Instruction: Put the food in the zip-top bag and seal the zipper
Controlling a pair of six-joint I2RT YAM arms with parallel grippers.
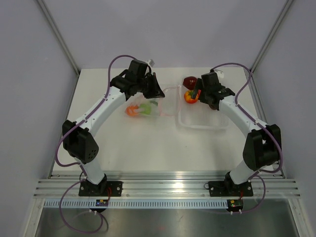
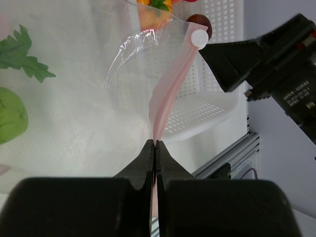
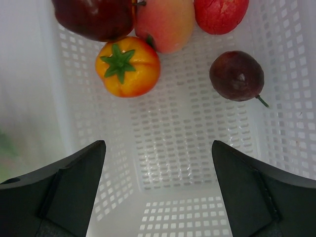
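Note:
A clear zip top bag [image 1: 169,102] lies with its mouth toward the basket. Its pink zipper edge [image 2: 167,94] runs into the fingertips of my left gripper, which is shut on it; a white slider [image 2: 199,38] sits at the far end. Inside the bag are a round green food [image 2: 12,115], a green leaf [image 2: 23,55] and orange pieces [image 1: 132,110]. My right gripper hangs open and empty over the white basket [image 3: 173,148]. Beneath it lie an orange tomato-like food [image 3: 133,74] and a dark round fruit [image 3: 237,75].
Toward the basket's far end are a dark red food [image 3: 91,17], a peach-coloured fruit [image 3: 168,24] and a red fruit [image 3: 221,12]. The white table [image 1: 143,148] is bare in front of the bag and basket.

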